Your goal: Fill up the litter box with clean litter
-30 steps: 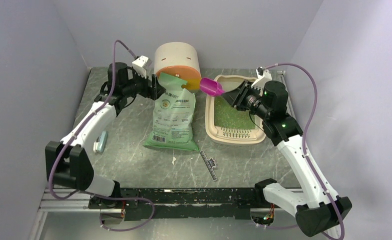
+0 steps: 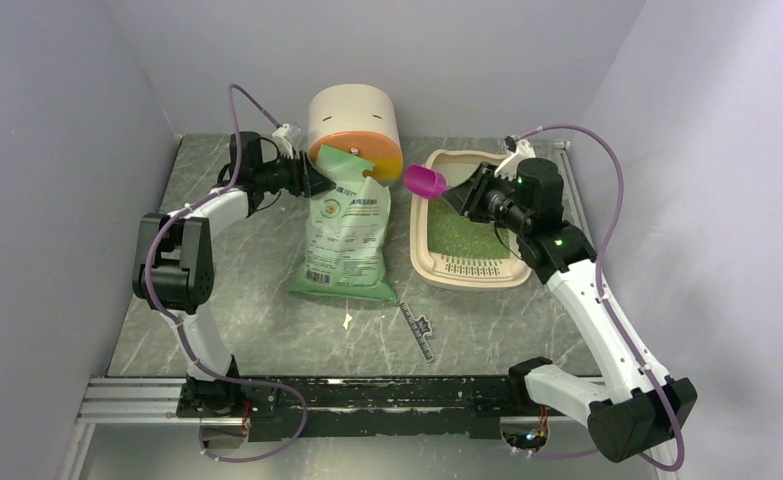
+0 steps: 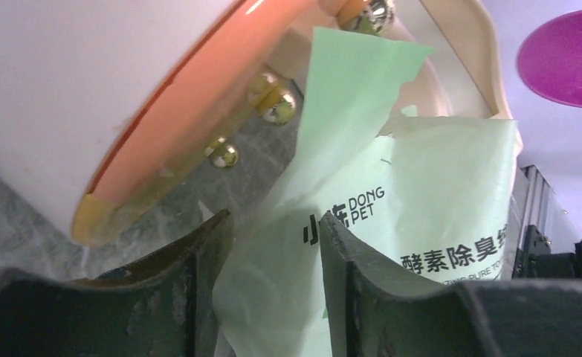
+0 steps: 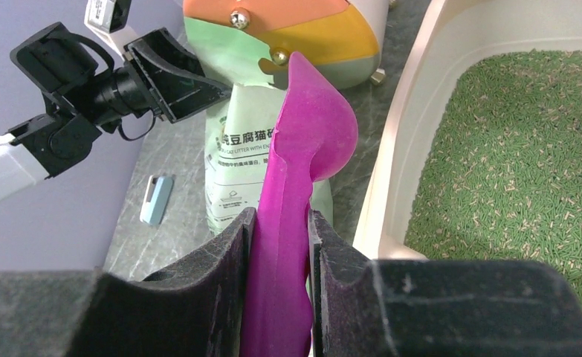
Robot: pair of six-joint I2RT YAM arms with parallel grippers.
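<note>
A green-and-white litter bag (image 2: 342, 240) stands in the middle, its top flap raised. My left gripper (image 2: 310, 172) is at the bag's top left edge; in the left wrist view its fingers straddle the folded plastic, part open, grip unclear. My right gripper (image 2: 460, 195) is shut on the handle of a magenta scoop (image 2: 425, 180), held over the left rim of the litter box (image 2: 420, 257). Green pellets (image 4: 511, 149) cover the box floor.
A white cylinder with orange-yellow front (image 2: 352, 110) lies behind the bag. A small blue-grey object (image 4: 157, 199) lies left of the bag. A dark cut-out strip (image 2: 417, 330) lies at the front. Walls enclose the back and sides.
My left arm has folded and its gripper has come down onto the bag's top. The right gripper with the scoop has shifted only slightly.
</note>
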